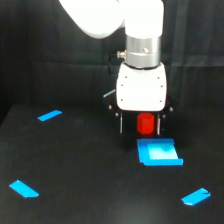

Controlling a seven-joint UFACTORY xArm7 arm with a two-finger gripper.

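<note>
A small red block (146, 123) stands on the dark table, in the middle right of the camera view. My white gripper (141, 123) hangs over it, pointing down. Its thin fingers (122, 122) are spread apart, with the block showing between them and nearer the right one. There is a visible gap on the left side; on the right, contact is hard to judge. Whether the block is level with the fingers in depth cannot be told. Just in front of the block lies a blue taped square (160, 160), empty.
Blue tape strips mark the table at the back left (50, 115), at the front left (24, 189) and at the front right (196, 197). Black curtain hangs behind. The left and front of the table are clear.
</note>
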